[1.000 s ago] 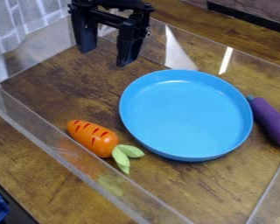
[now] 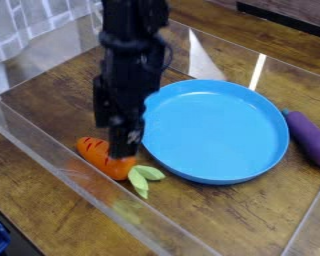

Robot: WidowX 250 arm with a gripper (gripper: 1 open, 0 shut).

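Note:
My black gripper (image 2: 120, 130) hangs low over an orange toy carrot (image 2: 99, 158) with pale green leaves (image 2: 140, 178), at the lower left of the camera view. The gripper is open and blurred, its fingertips just above or around the carrot's upper part; whether they touch it I cannot tell. A large blue plate (image 2: 216, 134) lies to the right of the carrot.
A purple toy eggplant (image 2: 308, 138) lies right of the plate. White glare shows on the clear wall behind the plate. Clear tray walls edge the wooden surface (image 2: 56, 225). A blue object (image 2: 0, 240) is at the bottom-left corner.
My gripper has come down and toward the front from the top of the view, to over the carrot. The carrot, plate and eggplant have not visibly moved.

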